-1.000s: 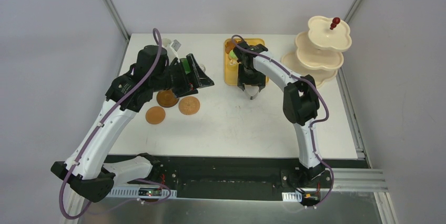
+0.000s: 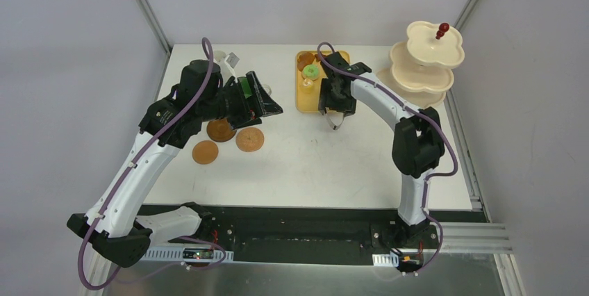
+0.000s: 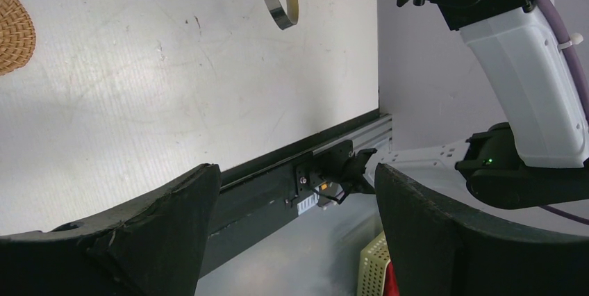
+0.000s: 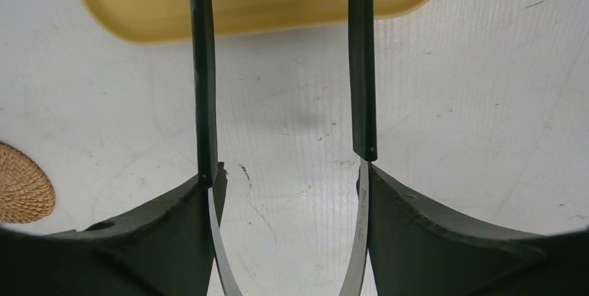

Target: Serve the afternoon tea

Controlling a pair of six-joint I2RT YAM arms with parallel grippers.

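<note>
A yellow tray (image 2: pixel 300 105) at the back middle holds a brown item (image 2: pixel 305 60), a green ring-shaped piece (image 2: pixel 311 71) and a pale piece (image 2: pixel 307 85); my right arm covers its right part. My right gripper is shut on tongs (image 4: pixel 361 67), whose two black arms stand apart over the tray's edge. Their curved metal end (image 3: pixel 289 10) shows in the left wrist view. A cream three-tier stand (image 2: pixel 434 49) with a red knob is at the back right. At the left, my left gripper is open and empty.
Several round woven coasters, one of them a plain round one (image 2: pixel 250 139), lie near the left gripper. A small clear item (image 2: pixel 267 89) is partly hidden behind that gripper. The middle and front right of the table are bare.
My right gripper and the tongs have shifted slightly right and toward the back, uncovering more of the green piece. The left arm has stayed still.
</note>
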